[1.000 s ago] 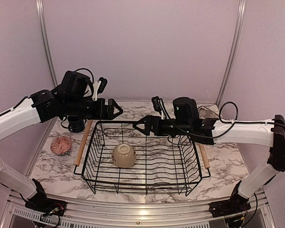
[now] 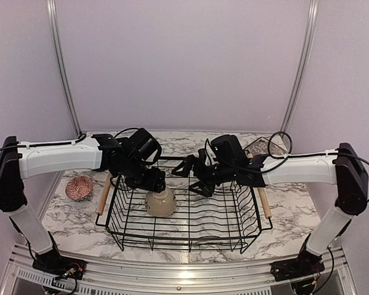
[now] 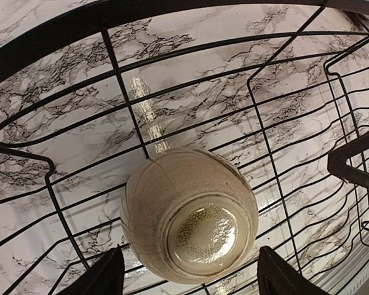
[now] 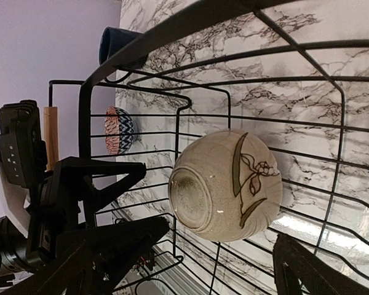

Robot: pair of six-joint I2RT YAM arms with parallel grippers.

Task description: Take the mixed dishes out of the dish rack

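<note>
A beige bowl [image 2: 162, 204] with a leaf-and-flower design lies tilted in the left half of the black wire dish rack [image 2: 190, 235]. Its round foot shows in the left wrist view, where the bowl [image 3: 190, 215] reaches between the spread fingers at the bottom edge. My left gripper [image 2: 157, 183] is open just over the bowl's upper side; contact cannot be made out. In the right wrist view, the left gripper points at the bowl's foot. My right gripper [image 2: 192, 176] hangs open and empty above the middle of the rack.
A red-patterned small bowl [image 2: 79, 188] sits on the marble counter left of the rack. Behind it stands a dark blue mug [image 4: 120, 46], which the left arm hides from above. Wooden handles [image 2: 264, 203] flank the rack. The two grippers are close together.
My left gripper has come down and to the right, from behind the rack's back rim to the bowl. The right gripper has lowered slightly and spread its fingers. The bowl has not moved.
</note>
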